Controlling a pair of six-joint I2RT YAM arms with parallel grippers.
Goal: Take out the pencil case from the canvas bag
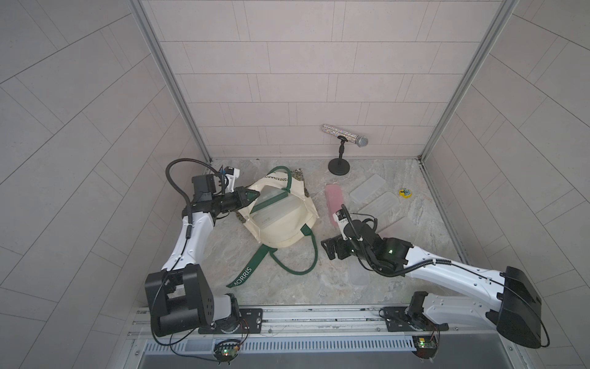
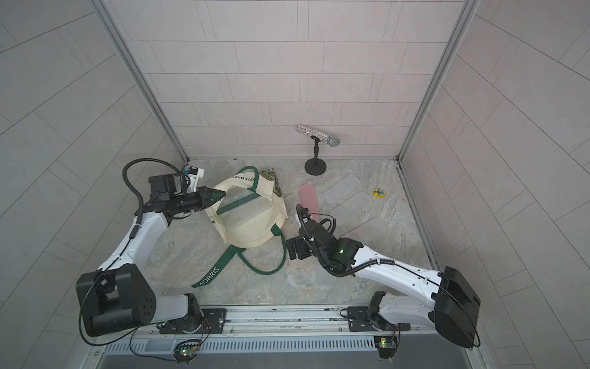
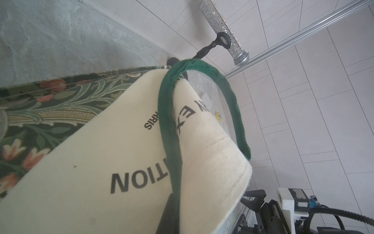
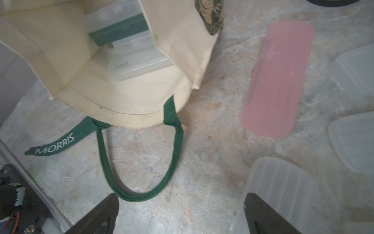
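Observation:
The cream canvas bag (image 1: 285, 227) lies open on the marble surface. Plastic cases (image 4: 140, 64) show inside it in the right wrist view, one with a green band (image 4: 116, 33). My left gripper (image 1: 249, 196) is at the bag's upper left rim, shut; in the left wrist view it is mostly behind cream fabric (image 3: 206, 175) and a green handle (image 3: 167, 132), so whether it grips any cloth is unclear. My right gripper (image 1: 335, 246) hangs open just right of the bag, nothing between its fingers, above the bare surface and a clear case (image 4: 272, 195).
A pink case (image 4: 276, 78), more clear cases (image 1: 368, 187) and a small yellow item (image 1: 405, 193) lie to the right. A microphone (image 1: 344, 134) on a black stand is at the back. The front left surface holds only a green strap (image 1: 249, 270).

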